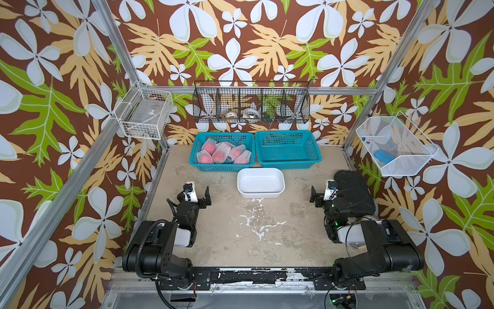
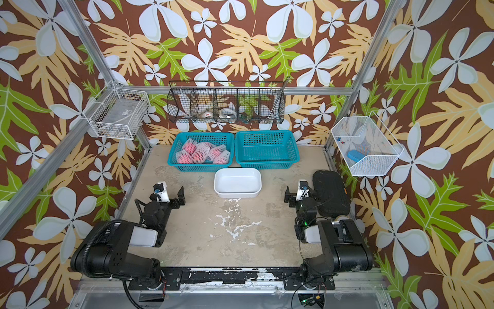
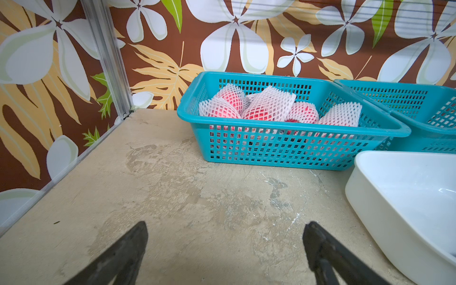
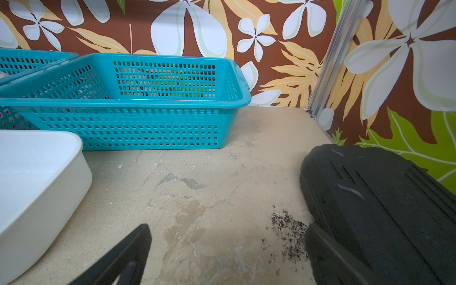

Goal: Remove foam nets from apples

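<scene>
Several red apples in white foam nets (image 3: 266, 106) are piled in the left teal basket (image 3: 270, 144) at the back of the table. The right teal basket (image 4: 142, 123) beside it is empty. A white tray (image 1: 260, 190) stands in front of the two baskets. My left gripper hangs over the front left of the table, open and empty, short of the baskets and left of the tray. My right gripper is likewise open and empty, at the right of the tray and short of the right basket.
A black padded object (image 4: 375, 199) lies at the table's right edge beside my right gripper. Wire racks hang on the rails: black at the back (image 1: 250, 103), white at left (image 1: 145, 113) and right (image 1: 391, 144). The table's middle (image 1: 262, 231) is otherwise clear.
</scene>
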